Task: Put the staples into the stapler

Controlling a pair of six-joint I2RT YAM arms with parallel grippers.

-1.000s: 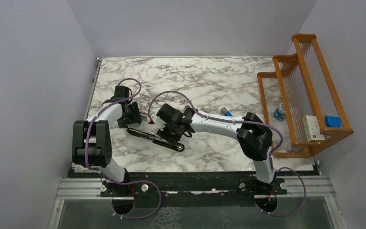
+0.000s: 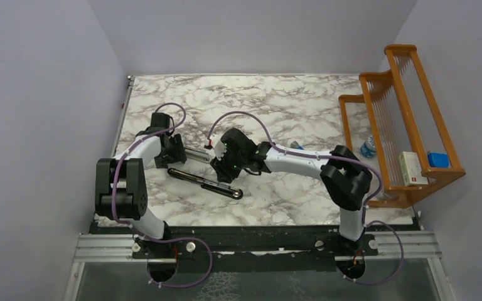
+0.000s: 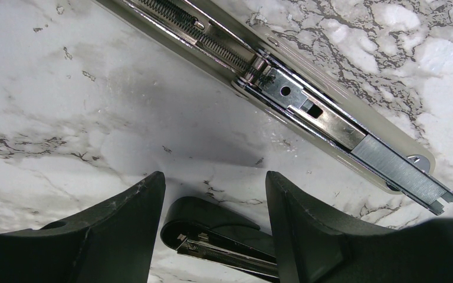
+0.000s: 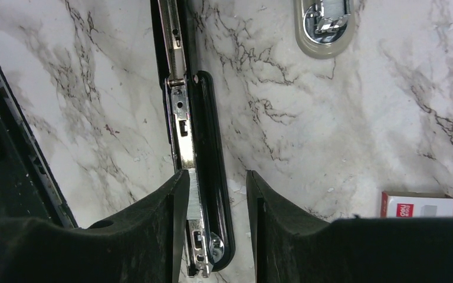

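Observation:
The black stapler (image 2: 204, 183) lies opened out on the marble table. In the right wrist view a silver staple strip (image 4: 193, 194) sits in its magazine, partly behind a finger (image 4: 180, 200) of my right gripper, which is open and empty above it. Beyond it lies the grey stapler (image 3: 324, 115), also opened out, with another staple strip (image 3: 398, 168) toward its magazine's front end. My left gripper stands open with nothing held; the black stapler's end shows below and between its fingers in the left wrist view.
A small red-and-white box (image 4: 419, 206) lies on the table to the right in the right wrist view. A wooden rack (image 2: 383, 113) with a bottle (image 2: 368, 147) and boxes stands at the right side. The back of the table is clear.
My right arm has drawn back to the right, off the black stapler's front part, uncovering more of the grey stapler. Left arm and both staplers show no movement.

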